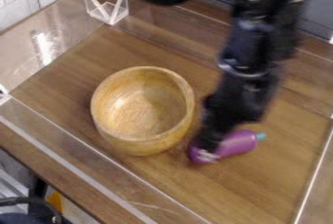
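A wooden bowl (136, 106) sits left of centre on the wooden table. Just to its right lies a purple eggplant toy (232, 145) with a light blue tip. The black gripper (211, 129) is low over the eggplant's left part, blurred by motion and partly covering it; whether its fingers are open or shut is unclear.
A clear plastic piece (107, 6) stands at the back left. Transparent rims border the table. Bare wood (72, 72) is free left of and behind the bowl, and at the front right.
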